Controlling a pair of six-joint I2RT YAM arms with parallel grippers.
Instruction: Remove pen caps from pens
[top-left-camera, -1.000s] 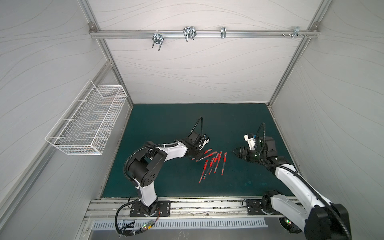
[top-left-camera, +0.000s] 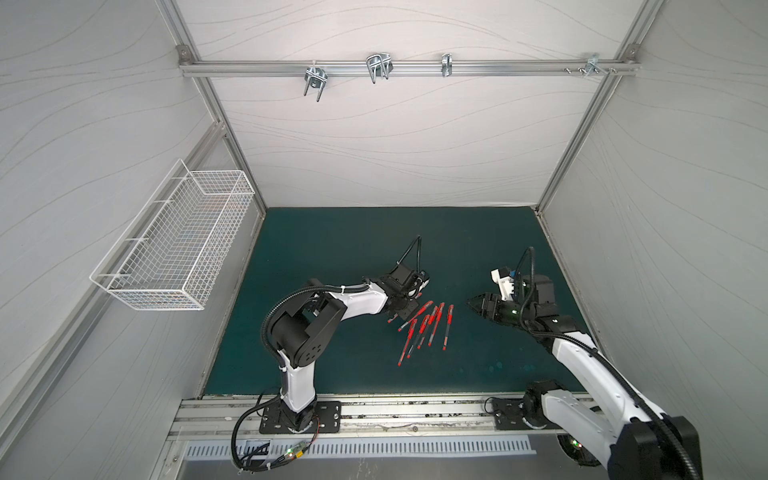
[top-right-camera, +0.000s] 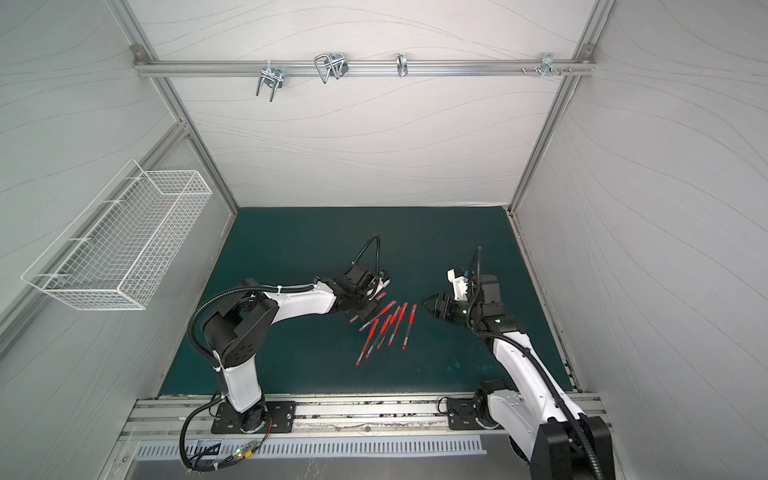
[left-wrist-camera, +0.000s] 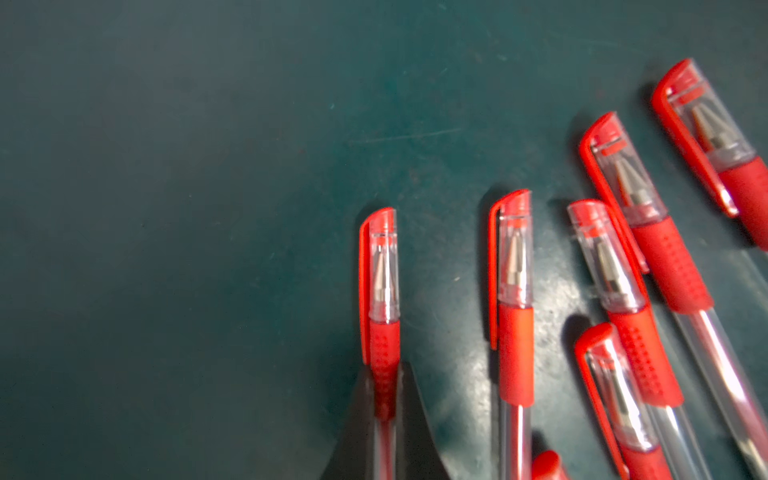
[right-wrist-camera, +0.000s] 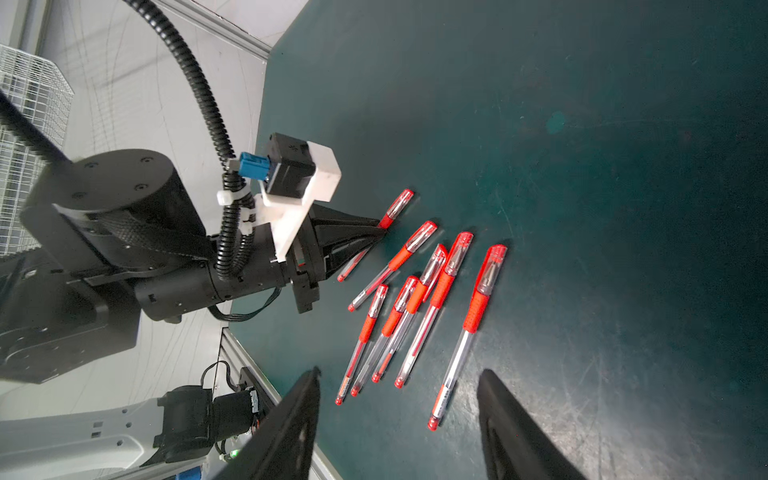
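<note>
Several clear-barrelled pens with red grips and clear, red-ended caps lie on the green table. In the left wrist view my left gripper is shut on the farthest-left pen (left-wrist-camera: 385, 328), at the lower part of its red grip; its cap (left-wrist-camera: 384, 264) is on and points away from the fingers. A second pen (left-wrist-camera: 516, 344) lies close to its right, capped. My right gripper is open, its fingers (right-wrist-camera: 292, 424) wide apart, with nothing held. Beyond them the outermost capped pen (right-wrist-camera: 472, 320) lies on the table.
Other capped pens (right-wrist-camera: 436, 308) lie close together, some touching, between the two arms. A white wire basket (top-left-camera: 184, 240) hangs on the left wall. The green table (top-left-camera: 336, 240) is clear towards the back.
My left gripper has moved right along the table. The right arm stays nearly still.
</note>
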